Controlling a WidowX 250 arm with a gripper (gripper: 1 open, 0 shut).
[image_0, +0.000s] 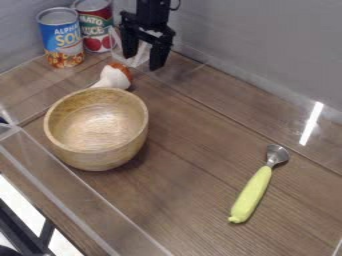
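Note:
My black gripper (140, 50) hangs at the back of the counter, right of the cans, its fingers apart above a pale, translucent object (128, 55). A small white item with an orange-red top (115, 78) lies just in front of it. The alphabet soup can (63, 38) and a red can (95, 22) stand at the back left. A wooden bowl (96, 128) sits at front left. I cannot tell exactly what the pale object is.
A tool with a pale green handle and metal head (254, 187) lies at the front right. The middle and right of the wooden counter (201, 120) are clear except for the green-handled tool. Walls bound the back.

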